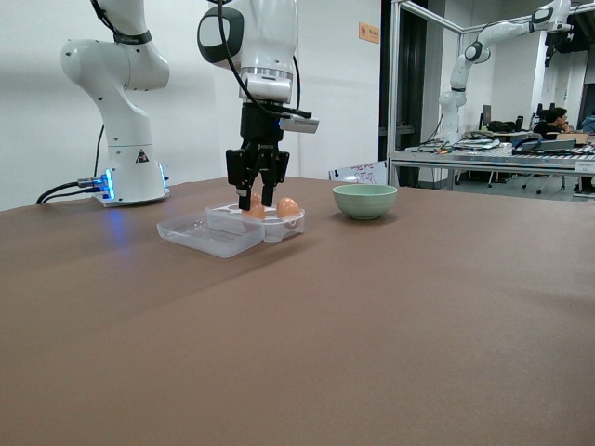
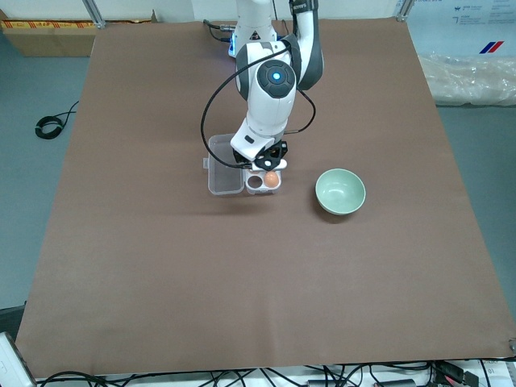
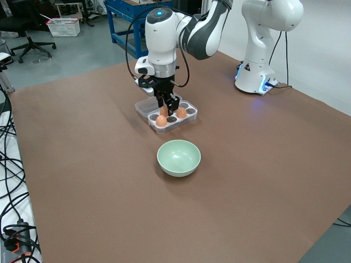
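My black gripper [image 1: 256,202] is lowered into a clear egg carton [image 3: 174,123], its fingers at one of the brown eggs [image 1: 254,213]; whether they hold it is unclear. Other eggs [image 3: 161,121] [image 1: 287,206] sit in the carton, beside empty wells. The carton's clear lid [image 1: 195,239] lies open alongside. In the left view the arm hides most of the gripper and carton, leaving one egg [image 2: 271,178] visible. A pale green bowl [image 2: 340,191] stands empty to the carton's right in that view.
The brown table [image 2: 258,282] is clear around the carton and bowl, with wide free room in front. The robot's base [image 3: 253,79] stands at the table's back edge. Cables run along the outer edge.
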